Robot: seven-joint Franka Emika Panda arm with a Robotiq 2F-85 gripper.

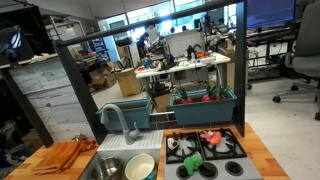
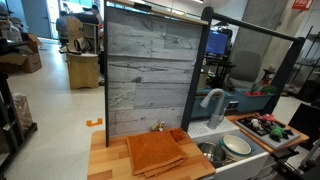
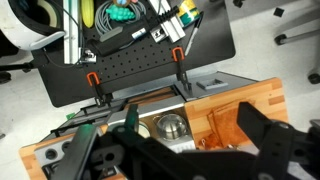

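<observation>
My gripper hangs high above the toy kitchen in the wrist view, its dark fingers spread wide with nothing visible between them. An orange cloth (image 2: pixel 155 152) lies flat on the wooden counter. In the sink sit a metal pot (image 3: pixel 172 125) and a pale bowl (image 1: pixel 140 167). On the stove (image 1: pixel 228 150) rest a green toy (image 1: pixel 193 160), a pink-red toy (image 1: pixel 210 135) and a small pale object (image 1: pixel 173 143).
A grey faucet (image 1: pixel 118 115) rises behind the sink. Along the back runs a teal planter (image 1: pixel 205 110) with red and green items. A wood-plank panel (image 2: pixel 150 70) and dark frame bars enclose the counter. Bare wood (image 1: pixel 262 158) borders the stove.
</observation>
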